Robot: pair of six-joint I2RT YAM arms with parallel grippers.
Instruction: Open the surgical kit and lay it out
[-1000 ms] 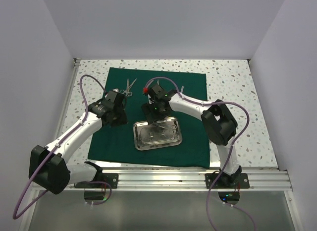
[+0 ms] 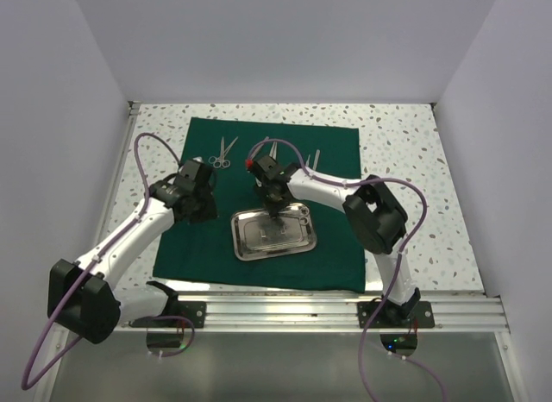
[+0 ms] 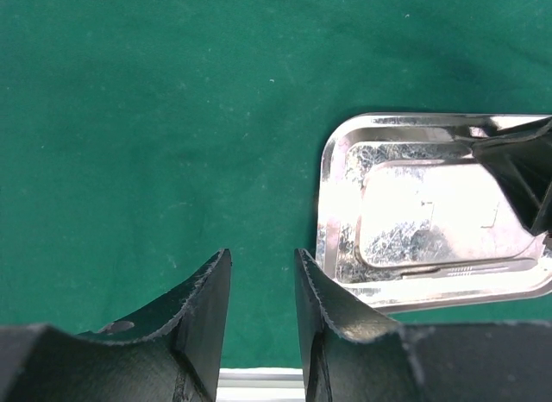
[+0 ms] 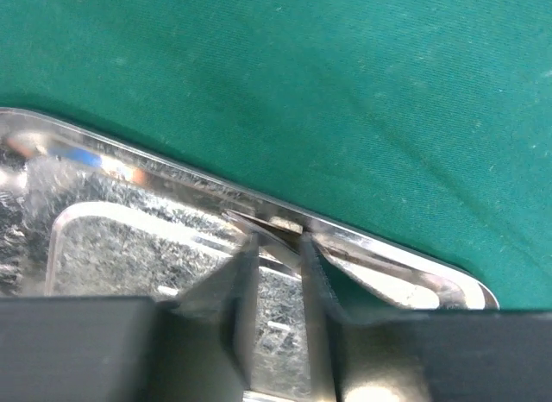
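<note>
The steel tray [image 2: 259,242] lies on the green cloth [image 2: 319,273]. My right gripper [image 2: 274,204] is low over its back edge, its blurred fingers part open at a slender metal instrument [image 4: 267,234] lying along that side; whether they touch it is unclear. My left gripper stands open over bare cloth left of the tray, nothing between its fingers. Scissors [image 2: 221,159] and several slim instruments [image 2: 316,160] lie along the back of the cloth, partly hidden by the right arm.
The cloth's front and left parts are bare. The speckled table [image 2: 414,160] is clear around the cloth. Walls stand at the back and both sides.
My right gripper has shifted slightly left and down onto the tray's back edge. My left arm has moved slightly leftward.
</note>
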